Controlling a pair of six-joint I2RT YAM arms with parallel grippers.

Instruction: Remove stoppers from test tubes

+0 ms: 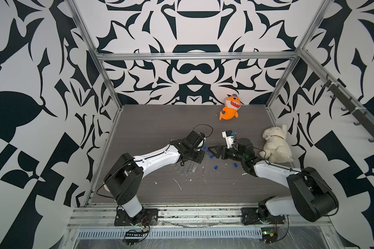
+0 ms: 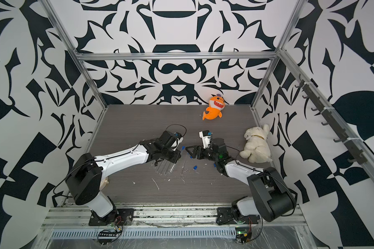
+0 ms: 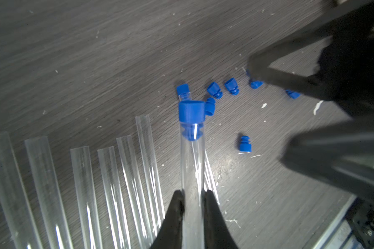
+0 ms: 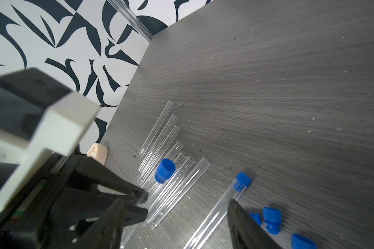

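My left gripper is shut on an upright-looking test tube (image 3: 192, 161) with a blue stopper (image 3: 191, 112) in its top. My right gripper stands open beside it, fingers apart and nothing between them; in the left wrist view they are to the right of the stopper, slightly blurred. Several empty tubes (image 3: 87, 191) lie side by side on the table beneath. Another stoppered tube (image 4: 218, 211) lies near loose blue stoppers (image 4: 272, 217).
An orange shark toy (image 1: 229, 108) sits at the back of the dark table (image 1: 153, 120); a cream plush toy (image 1: 277, 145) is at the right edge. The back left of the table is clear.
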